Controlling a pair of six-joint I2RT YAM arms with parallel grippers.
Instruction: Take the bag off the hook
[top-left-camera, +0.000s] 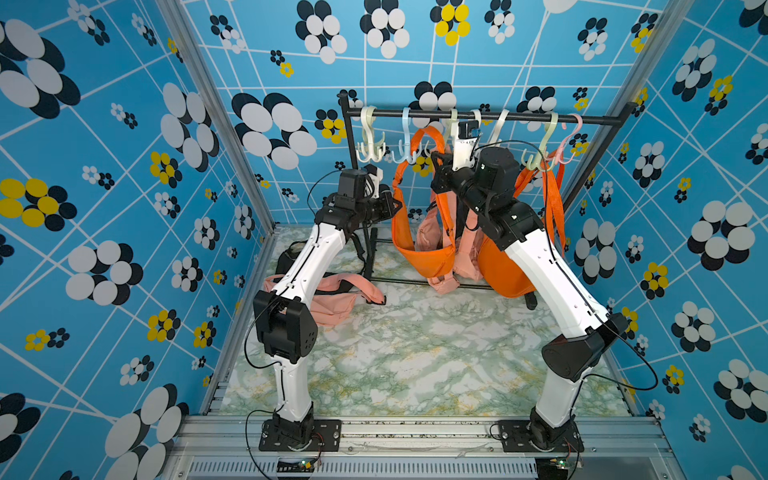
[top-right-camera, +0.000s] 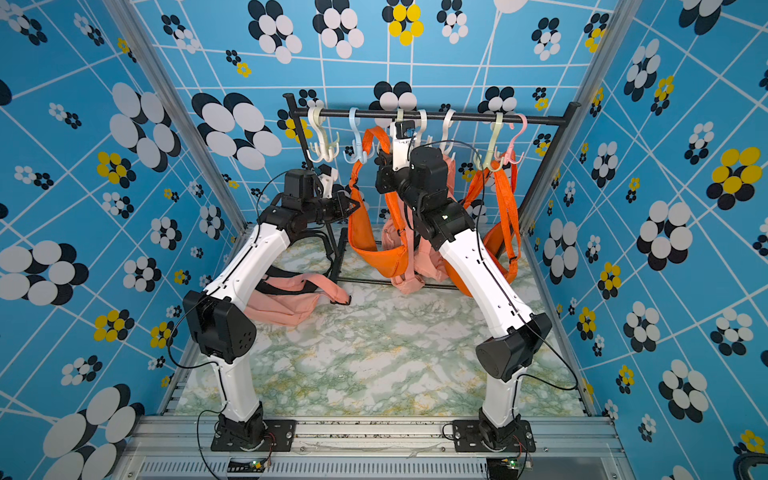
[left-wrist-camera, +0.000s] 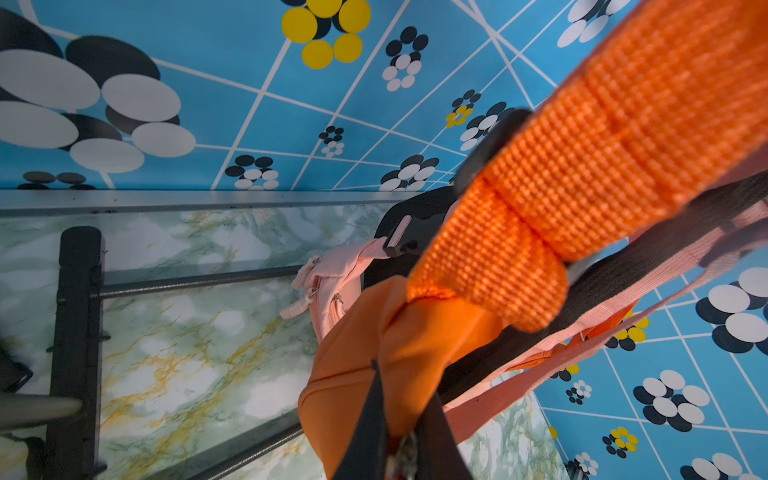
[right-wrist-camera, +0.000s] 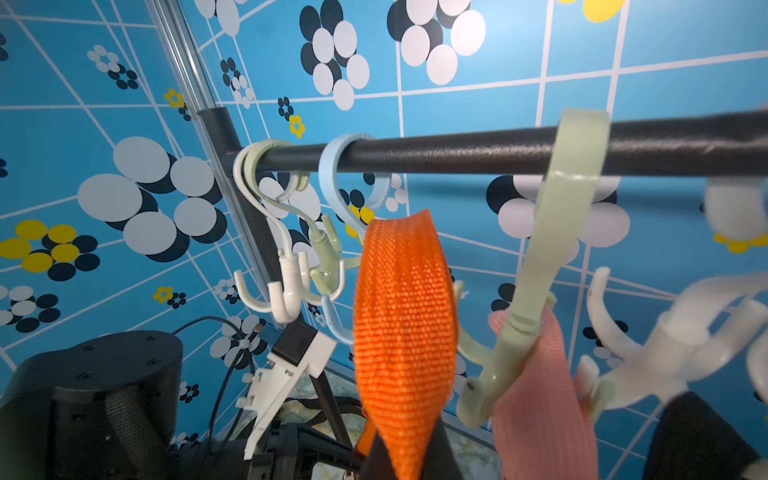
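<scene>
An orange bag (top-left-camera: 424, 256) hangs below the rack, its strap (right-wrist-camera: 404, 296) looping upward beside a blue hook (right-wrist-camera: 344, 160) and a green hook (right-wrist-camera: 544, 256); whether it still rests on a hook I cannot tell. My left gripper (top-left-camera: 392, 200) is shut on orange material of the bag at its left side, seen close in the left wrist view (left-wrist-camera: 408, 432). My right gripper (top-left-camera: 440, 172) is higher, at the strap loop; in the right wrist view the strap rises from between its fingertips, which are mostly hidden, and the gripper looks shut.
The black rail (right-wrist-camera: 456, 152) carries several hooks. Another orange bag (top-left-camera: 508, 272) and pink bags (top-left-camera: 468, 248) hang to the right. A pink-and-black bag (top-left-camera: 328, 308) lies on the floor at left. The front of the marble floor (top-right-camera: 376, 360) is clear.
</scene>
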